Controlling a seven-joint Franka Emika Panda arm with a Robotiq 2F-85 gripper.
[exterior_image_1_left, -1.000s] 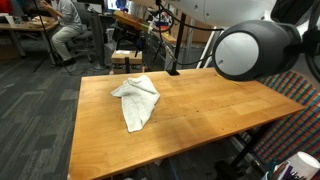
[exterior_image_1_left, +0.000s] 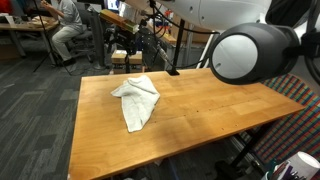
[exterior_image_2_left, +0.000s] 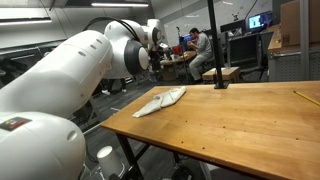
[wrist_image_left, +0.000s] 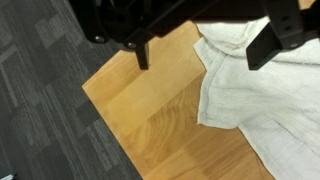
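Observation:
A white cloth (exterior_image_1_left: 137, 100) lies loosely crumpled on the wooden table (exterior_image_1_left: 195, 110), towards its left end. In the second exterior view the same cloth (exterior_image_2_left: 160, 101) lies flat and long near the far edge. My gripper is open above the table, with nothing held between its fingers. From the wrist, the cloth (wrist_image_left: 245, 90) spreads under and beyond the right finger (wrist_image_left: 268, 46), while bare wood and the table's edge show under the left finger (wrist_image_left: 140, 54). The gap in height between fingers and cloth is hard to judge.
Most of the tabletop right of the cloth is clear. Grey carpet (wrist_image_left: 50, 110) lies beyond the table's edge. A person (exterior_image_1_left: 68, 25) sits at a desk in the background. A thin dark post (exterior_image_1_left: 180, 45) rises at the table's back edge.
The arm has come slightly lower over the past second, with its large joint a little further down in the first exterior view. The cloth has not moved.

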